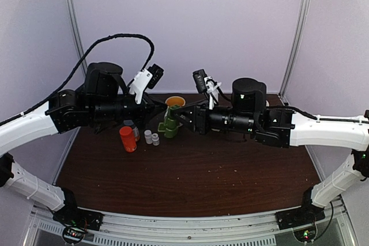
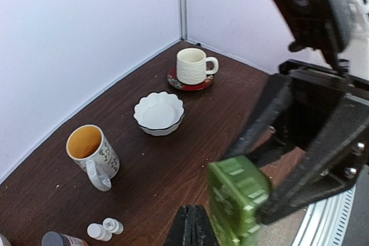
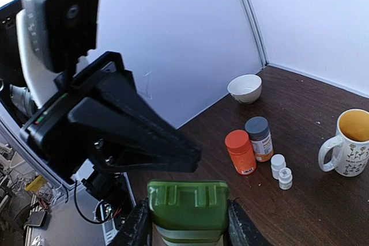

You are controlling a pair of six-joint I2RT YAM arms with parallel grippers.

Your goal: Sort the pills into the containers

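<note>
A green pill container [image 1: 168,127] hangs over the table, with my right gripper shut on it. In the right wrist view the container's ridged green end [image 3: 188,204] faces the camera between the fingers. My left gripper is shut with nothing between its fingers, beside the container [image 2: 237,191] and apart from it in the left wrist view. An orange-red bottle [image 3: 241,151], a dark-capped bottle [image 3: 260,137] and two small white bottles [image 3: 278,164] [image 3: 285,178] stand upright on the table.
A mug with an orange inside [image 2: 92,151], a white scalloped bowl [image 2: 158,113] and a cream cup [image 2: 193,65] on a red saucer [image 2: 190,84] stand towards the back. Another white bowl [image 3: 245,88] is at the left. The front table [image 1: 190,185] is clear.
</note>
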